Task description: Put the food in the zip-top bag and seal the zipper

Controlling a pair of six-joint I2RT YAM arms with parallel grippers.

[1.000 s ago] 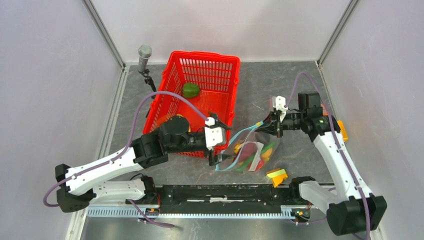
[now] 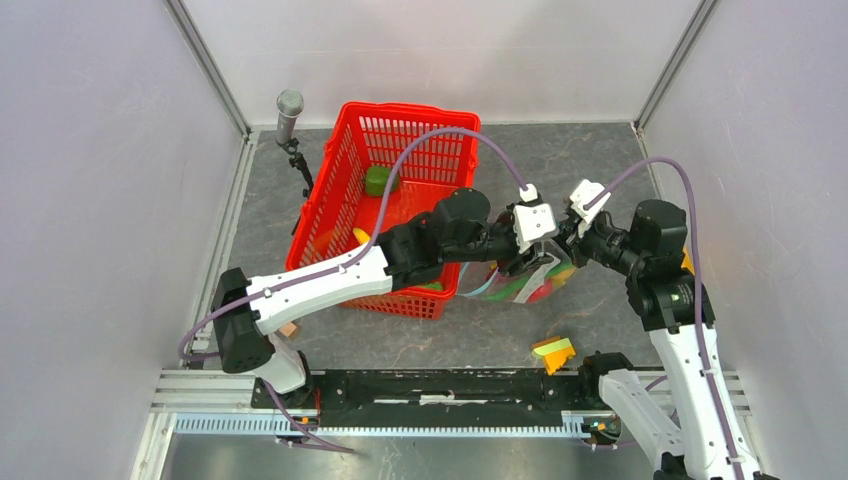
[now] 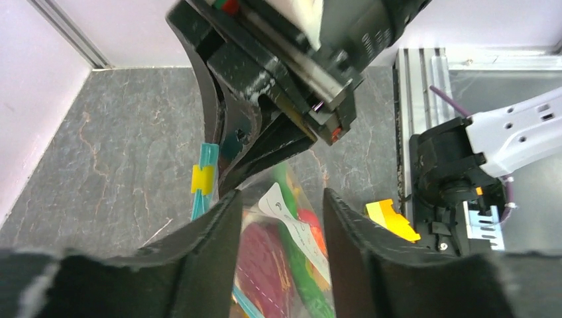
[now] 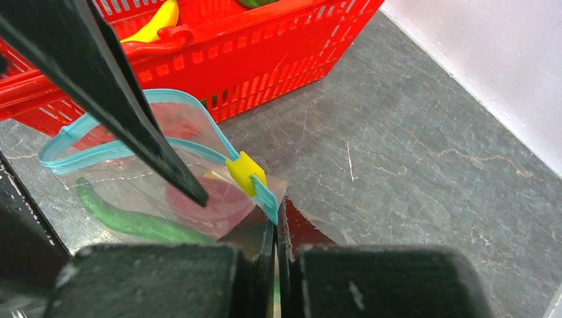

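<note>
The clear zip top bag (image 2: 530, 287) holds several pieces of toy food, among them a green one (image 4: 142, 222) and a dark red one (image 3: 263, 265). Its blue zipper (image 4: 193, 101) gapes in a loop on the left, and a yellow slider (image 4: 245, 173) sits close to the right-hand corner. My right gripper is shut on that corner, just past the slider. Over the bag, close to the right gripper, my left gripper is open; bag and food show beyond its fingers, with nothing clearly clamped. In the top view the arms hide the slider.
A red basket (image 2: 475, 150) stands left of the bag, with a green pepper (image 2: 378, 181) and a yellow piece (image 4: 156, 21) inside. An orange and yellow block (image 2: 555, 352) lies by the front edge. Grey floor behind the bag is clear.
My left gripper has swung right, from the bag's left side to close by the right gripper. The right gripper has shifted slightly right, and the bag has moved right and back.
</note>
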